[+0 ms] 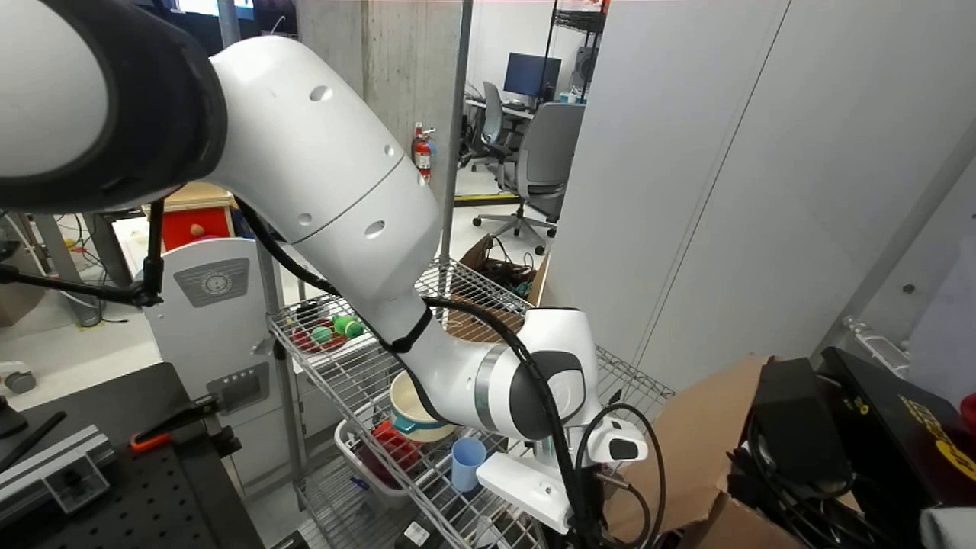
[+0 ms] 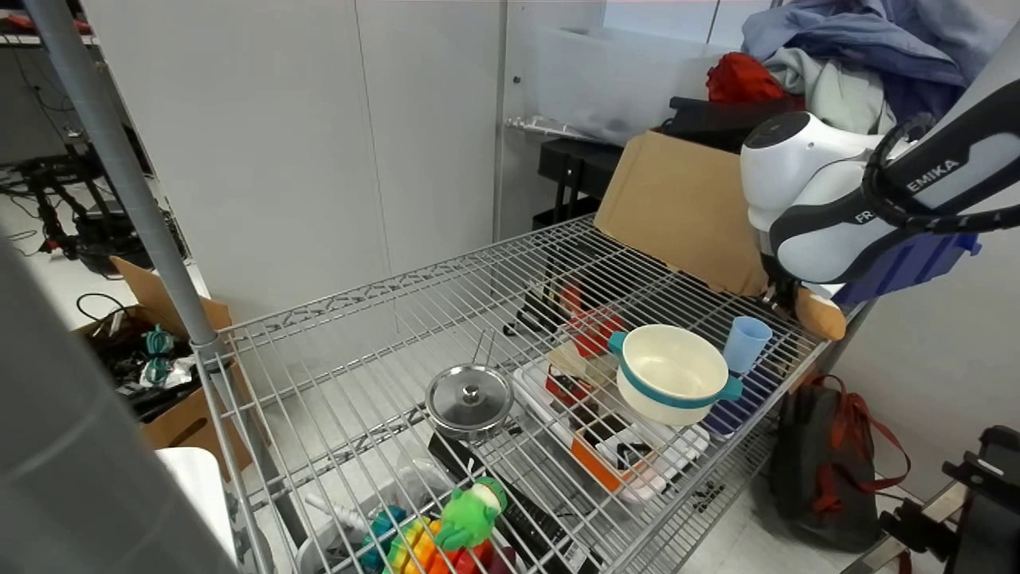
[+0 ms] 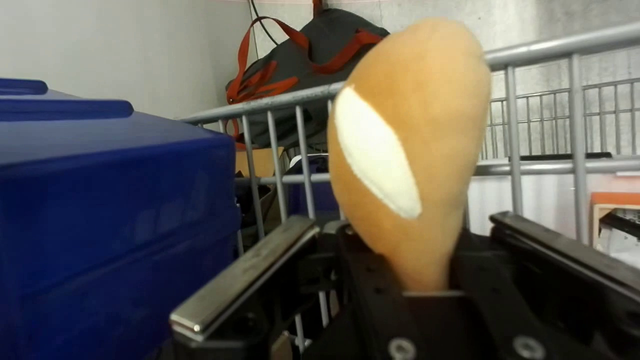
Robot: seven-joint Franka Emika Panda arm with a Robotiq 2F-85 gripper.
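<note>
A tan plush drumstick with a white oval patch (image 3: 444,114) stands up from my gripper, whose fingers pinch its narrow end in the wrist view. In exterior view 2 the same plush (image 2: 820,316) juts from the dark gripper (image 2: 789,295) near the right end of the wire shelf, by its front edge. Exterior view 1 shows only the white hand (image 1: 531,489) low on the right; the plush and fingertips are hidden there.
A blue bin (image 3: 120,228) is close on the left in the wrist view. The shelf holds a light blue cup (image 2: 746,344), a cream pot with teal handles (image 2: 674,368) and a lidded pan (image 2: 468,400). Cardboard (image 2: 684,206) leans behind my hand. The shelf's rear middle is clear.
</note>
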